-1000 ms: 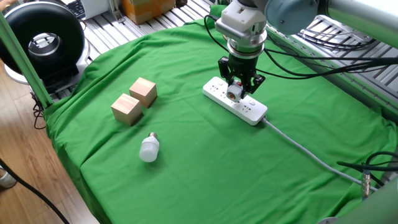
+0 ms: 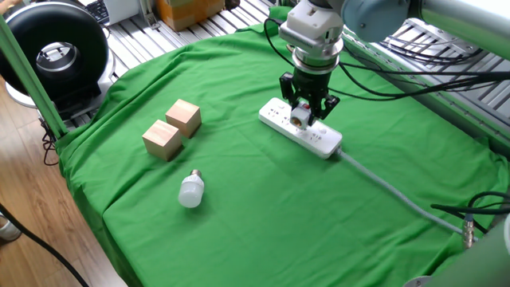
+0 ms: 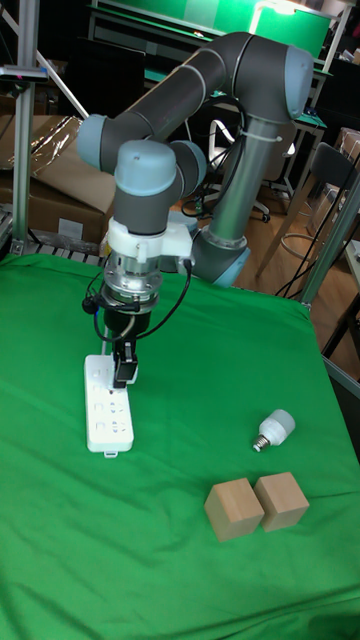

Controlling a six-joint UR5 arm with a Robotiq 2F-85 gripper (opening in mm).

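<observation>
My gripper [image 2: 307, 118] points down over the middle of a white power strip [image 2: 327, 143], shut on a small white lamp socket [image 2: 300, 119] whose round opening faces exterior view 1. The socket sits at or just above the strip's outlets; whether its prongs are in cannot be told. In exterior view 3 the gripper [image 3: 125, 381] covers part of the power strip [image 3: 110, 433], and the socket is hidden behind the fingers. A white light bulb [image 2: 191, 190] with a metal screw base lies on its side on the green cloth, well apart from the gripper.
Two wooden blocks, one nearer [image 2: 162, 141] and one farther [image 2: 183, 117], stand close together near the bulb. A grey cord [image 2: 382, 184] runs from the strip's end across the cloth. Open green cloth [image 2: 263, 215] lies between bulb and cord.
The power strip has shifted very slightly, together with the gripper and the socket. The cord's far part lies a little differently. Bulb and blocks have stayed put.
</observation>
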